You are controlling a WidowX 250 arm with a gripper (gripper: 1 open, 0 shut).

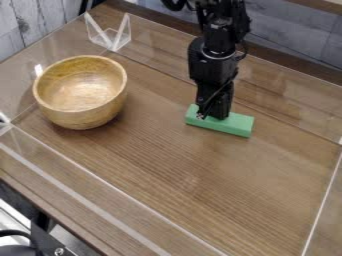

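The black gripper (pixel 214 110) comes down from the top centre, its fingertips shut at the upper edge of a flat green bar (pixel 230 124) on the wooden table. I cannot tell whether the fingertips touch the bar; nothing shows between them.
A large wooden bowl (pixel 80 75) stands on the left. A small clear plastic object (pixel 110 30) lies at the back left. The front and right of the table (pixel 201 200) are clear.
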